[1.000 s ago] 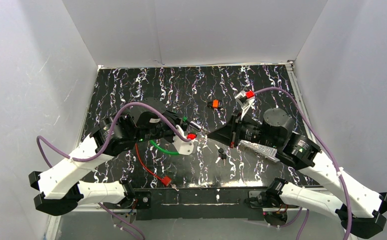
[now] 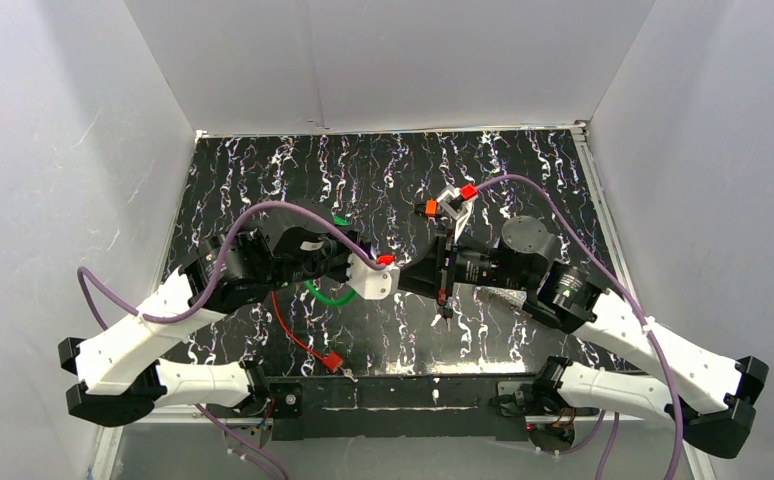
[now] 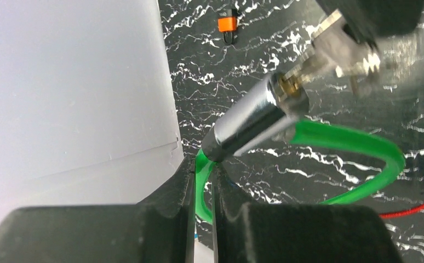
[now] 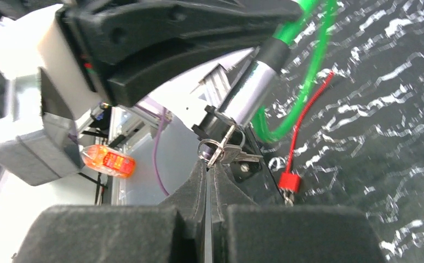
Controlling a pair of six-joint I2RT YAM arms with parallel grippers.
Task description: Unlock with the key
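Observation:
My left gripper is shut on the green cable lock, at the lower end of its silver lock cylinder (image 3: 253, 116). The green cable (image 3: 363, 139) loops away below it. In the right wrist view, my right gripper is shut on a small bunch of keys (image 4: 231, 153) with a ring. These keys lie right against the dark end of the lock cylinder (image 4: 249, 94). From the left wrist a blurred key (image 3: 311, 66) lines up with the brass keyhole; how far it is inside, I cannot tell. The grippers nearly meet in the top view.
A red cable lock (image 2: 332, 361) lies at the front left of the dark marbled table. Behind the right gripper rests an orange-and-black padlock (image 2: 430, 208). Another set of keys (image 2: 442, 315) lies near the middle, partly under the right arm. The table's back is clear.
My right gripper has moved left with its keys, closing up to the lock. The left gripper has shifted slightly, and the green loop has swung into a different position.

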